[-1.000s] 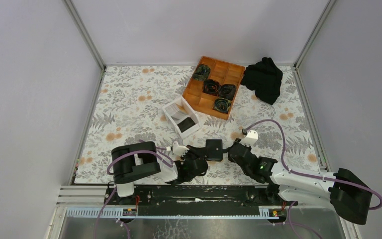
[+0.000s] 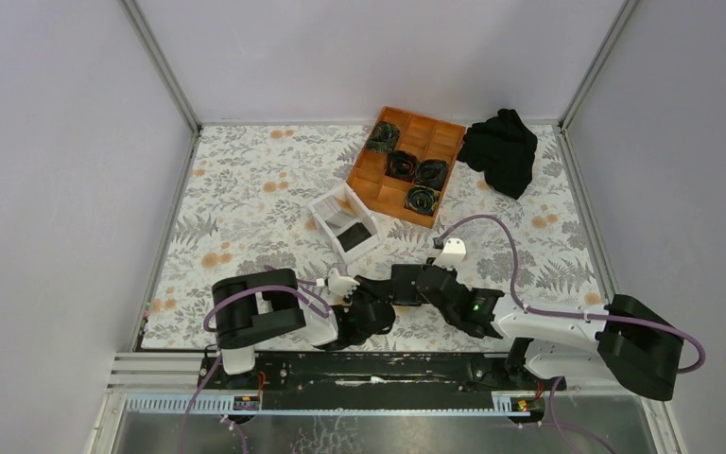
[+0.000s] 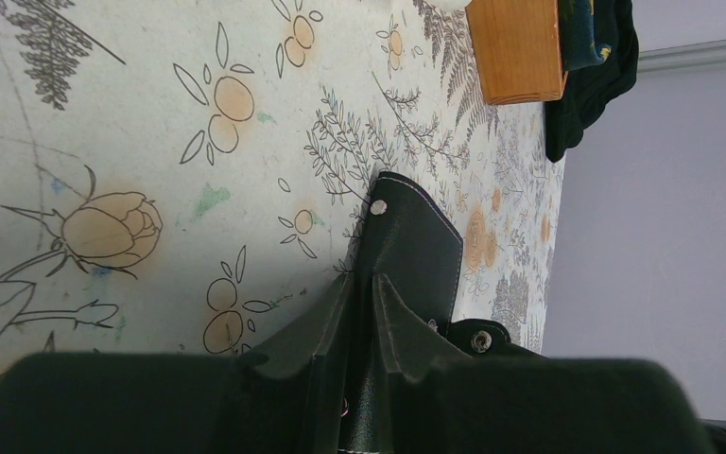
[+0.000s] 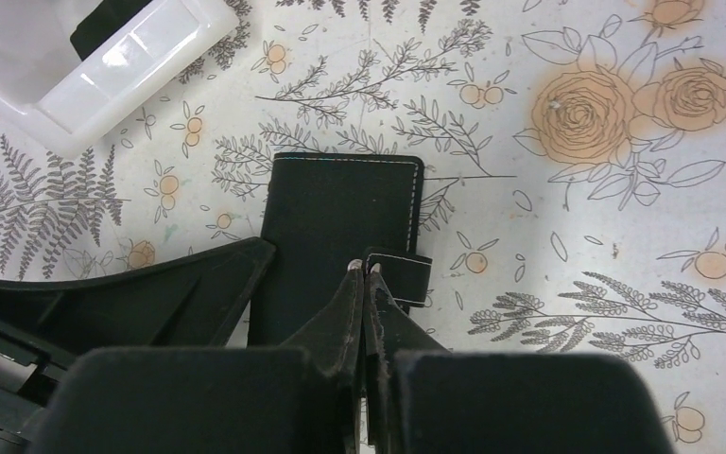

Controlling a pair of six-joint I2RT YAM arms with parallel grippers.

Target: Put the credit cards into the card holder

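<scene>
The black leather card holder (image 2: 404,284) (image 4: 331,208) lies flat at the front middle, its strap tab (image 4: 399,279) at the right side. My left gripper (image 2: 373,287) is at the holder's left edge, fingertips close together on it; whether anything is between them is unclear. My right gripper (image 2: 432,265) is shut, its tips over the holder beside the tab, with nothing visible held. A white box (image 2: 326,203) (image 4: 123,80) behind holds something dark; whether it is cards cannot be told.
An orange wooden organiser (image 2: 369,180) with coiled dark items stands at the back, a black cloth (image 2: 499,151) to its right. The table (image 2: 246,189) is clear at the back left and far right.
My right arm has moved left and toward the back, bringing its gripper over the card holder. The left arm and the other objects look unchanged.
</scene>
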